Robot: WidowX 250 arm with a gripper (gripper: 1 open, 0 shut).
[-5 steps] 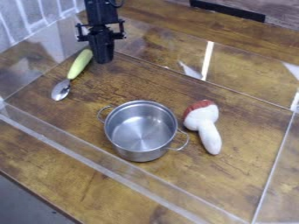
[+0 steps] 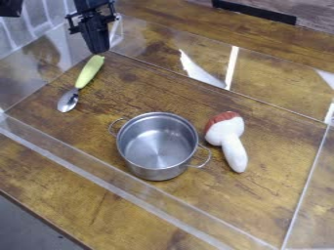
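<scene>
A dark gripper [image 2: 97,44] hangs at the top left, above and behind a spoon [image 2: 69,100] with a pale green handle that lies on the wooden table [image 2: 92,166]. Whether its fingers are open or shut cannot be made out. A steel pot [image 2: 156,146] with two wire handles stands near the middle. A white mushroom-shaped object [image 2: 228,137] with a reddish top lies to its right.
Clear plastic panels edge the work area at the left, back, front and right. White pieces show on the back panel. The table's middle, behind the pot, is clear.
The gripper has moved left from just behind the spoon's handle. The spoon, pot and white object look unmoved.
</scene>
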